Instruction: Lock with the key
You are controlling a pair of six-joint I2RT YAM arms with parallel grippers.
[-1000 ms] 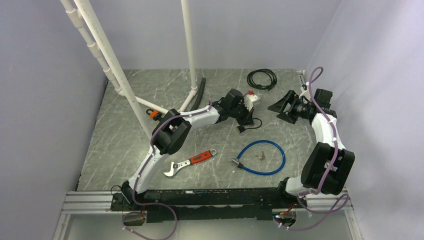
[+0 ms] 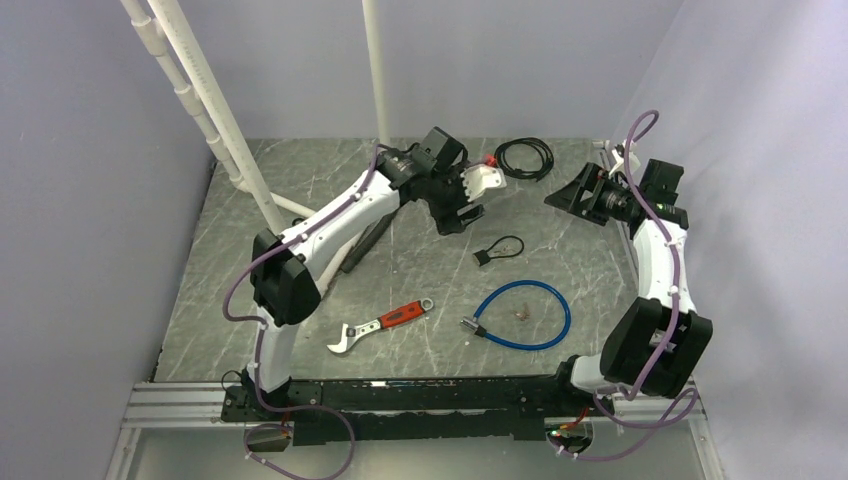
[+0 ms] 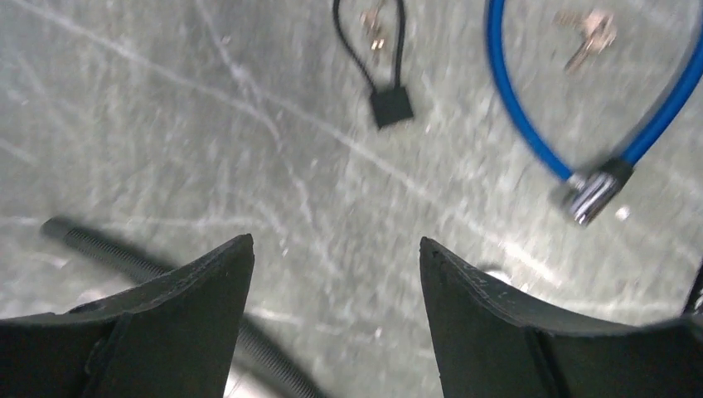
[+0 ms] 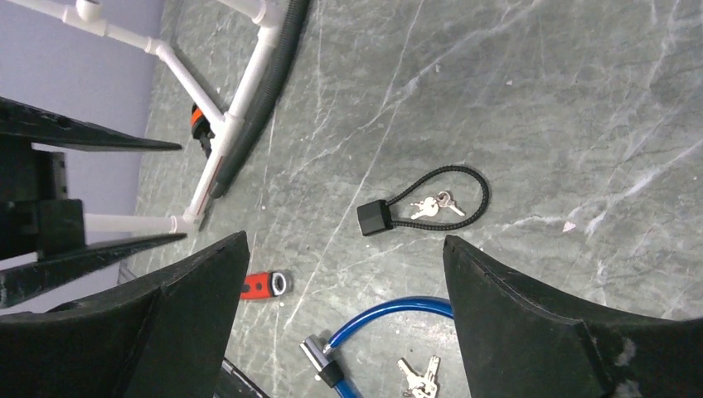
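A black cable lock (image 4: pixel 375 217) lies on the grey floor with its loop closed into the block, as far as shows, and two small keys (image 4: pixel 437 204) rest inside that loop. Further forward, a blue cable lock (image 2: pixel 567 318) curves round a second bunch of keys (image 4: pixel 420 379). My left gripper (image 2: pixel 462 213) hovers up and to the left of the black lock, its fingers wide and empty; in its own view the fingers (image 3: pixel 217 290) frame bare floor. Over at the right side, my right gripper (image 2: pixel 575 205) is also open, nothing between its fingers.
An adjustable wrench (image 2: pixel 385 323) with a red handle lies at front left. White pipes (image 2: pixel 225 120) rise on the left, beside a black corrugated hose (image 4: pixel 265 104). A coiled black cable (image 2: pixel 525 158) sits at the back. Open floor surrounds the black lock.
My left gripper has risen and drawn back up and left, away from the black lock, and stands wider open. The right arm has shifted slightly right and back. The lock and keys look unmoved.
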